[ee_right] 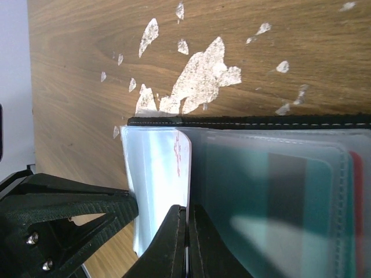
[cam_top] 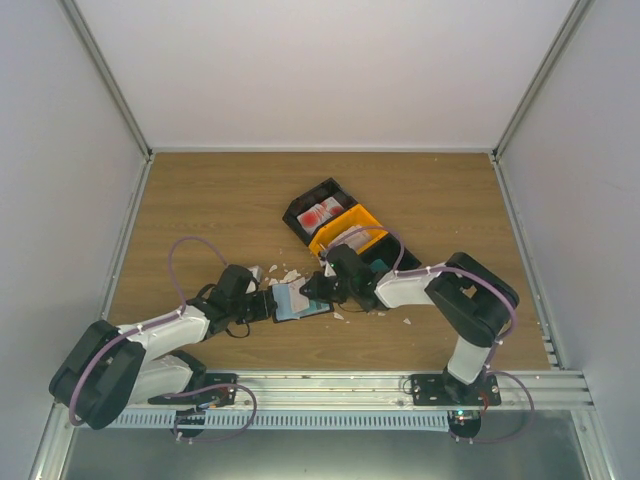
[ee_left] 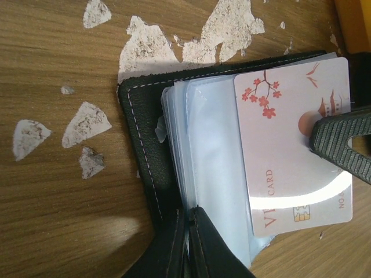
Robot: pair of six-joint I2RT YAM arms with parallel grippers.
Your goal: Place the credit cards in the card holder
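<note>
The black card holder [ee_left: 145, 133] lies open on the table with clear sleeves [ee_left: 211, 145]. My left gripper is shut on the sleeves' edge at its left side. A pink-white credit card [ee_left: 290, 191] with red blossoms lies over the sleeves, with a dark fingertip on it. In the right wrist view my right gripper is shut at the upright thin edge of that pale card, beside teal sleeves [ee_right: 272, 202]; whether the card is between its fingers is hard to tell. In the top view both grippers meet over the holder.
Behind the holder stand a black box [cam_top: 298, 204] with red-white cards, an orange box [cam_top: 365, 219] with cards, and a further dark box [cam_top: 400, 251]. Pale flakes lie around the holder. The back and sides of the table are otherwise clear.
</note>
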